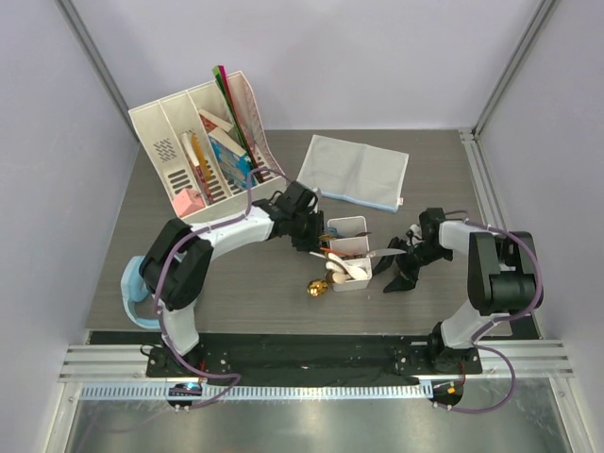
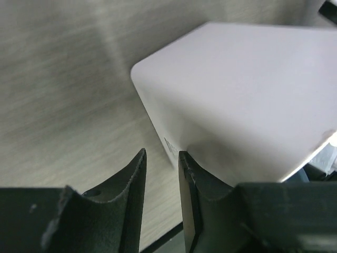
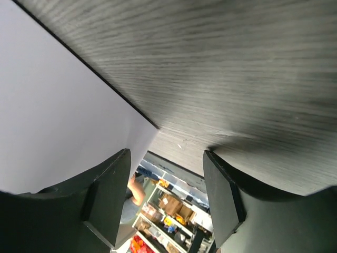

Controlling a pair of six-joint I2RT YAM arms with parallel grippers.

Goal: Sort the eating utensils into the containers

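A white divided container (image 1: 353, 283) at the table's middle holds several utensils, among them white spoons, a metal piece and red-orange handles; a gold ladle (image 1: 317, 287) sticks out at its front left. My left gripper (image 1: 308, 243) is at the container's upper left side; in the left wrist view its open fingertips (image 2: 187, 166) are low beside a white wall (image 2: 226, 95). My right gripper (image 1: 390, 269) stands open at the container's right, low by the table, beside a white wall (image 3: 63, 110) in the right wrist view.
A tilted white organizer (image 1: 175, 142) with books and sticks stands at the back left. A folded grey cloth (image 1: 351, 170) lies behind the container. A blue-rimmed item (image 1: 138, 283) is at the left edge. The front table is clear.
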